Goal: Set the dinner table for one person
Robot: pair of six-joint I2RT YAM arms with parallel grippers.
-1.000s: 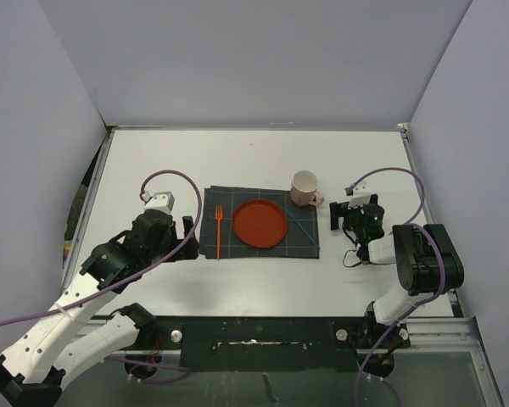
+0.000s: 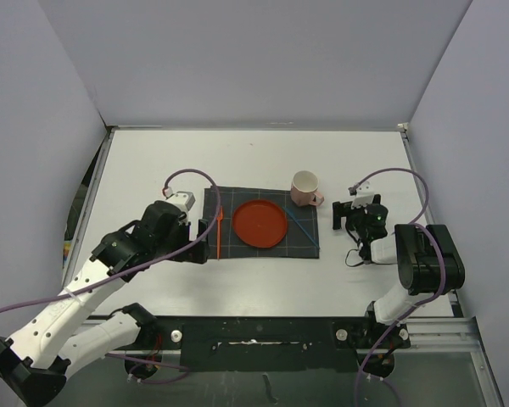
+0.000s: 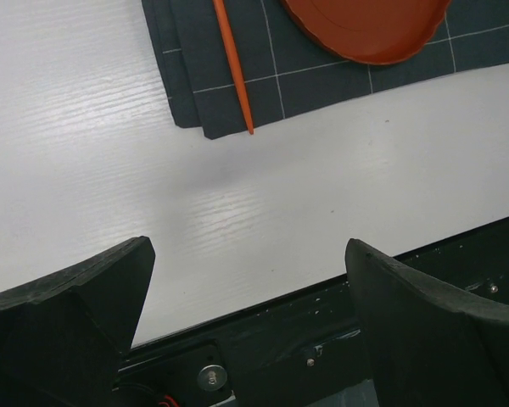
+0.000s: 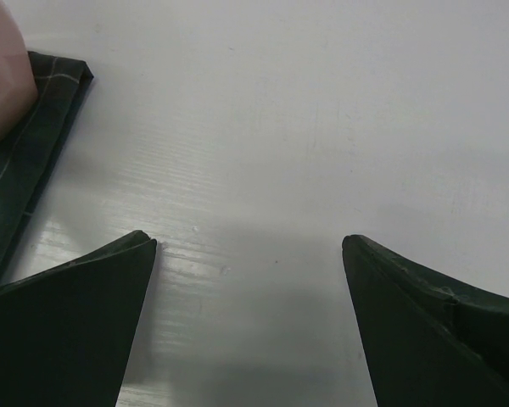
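Observation:
A dark checked placemat [image 2: 246, 193] lies mid-table with a red plate [image 2: 260, 223] on it, an orange fork [image 2: 220, 225] left of the plate and a blue utensil [image 2: 301, 227] right of it. A pink mug [image 2: 305, 188] stands at the mat's back right corner, partly seen in the right wrist view. My left gripper is open over the mat's front left, left of the fork, with bare table between its fingers. My right gripper is open over bare table right of the mat and mug, nothing between its fingers.
The white table [image 2: 263, 153] is clear at the back and in front of the mat. Walls stand at the back and both sides. The dark front rail [image 3: 288, 312] shows below my left gripper.
My left gripper has moved right toward the mat and slightly toward the front. The right arm has shifted very slightly. The table items have not moved.

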